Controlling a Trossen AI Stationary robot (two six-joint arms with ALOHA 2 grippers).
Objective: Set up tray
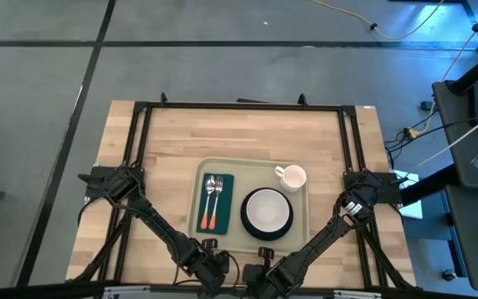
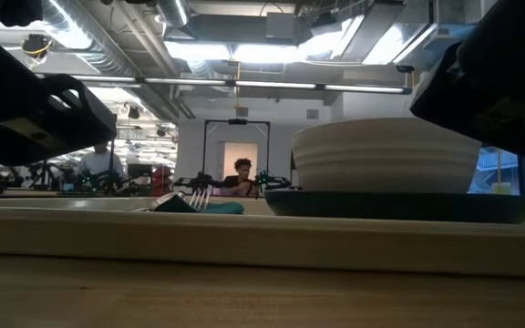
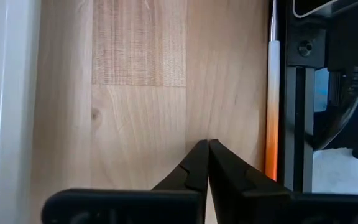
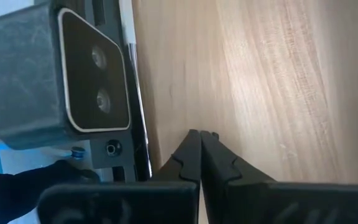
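On the beige tray [image 1: 251, 169] a spoon [image 1: 210, 187] and fork [image 1: 219, 186] lie on a teal napkin [image 1: 226, 214]. A white bowl [image 1: 267, 210] sits on a dark plate [image 1: 247, 220], with a white mug [image 1: 292, 178] above. The orange-and-white handle [image 3: 273, 106] of what looks like a knife lies along the black frame, right of my left gripper, which is shut with nothing between its tips. My right gripper is also shut and empty, beside a thin silver blade edge [image 4: 140, 102]. In the high view the knife is hidden.
A black frame bar [image 3: 291, 124] runs right beside the handle. In the right wrist view a black camera housing [image 4: 95, 71] sits on the frame next to the blade. Bare wood [image 1: 247, 133] stretches beyond the tray, and the tray edge [image 3: 20, 93] is left of my left gripper.
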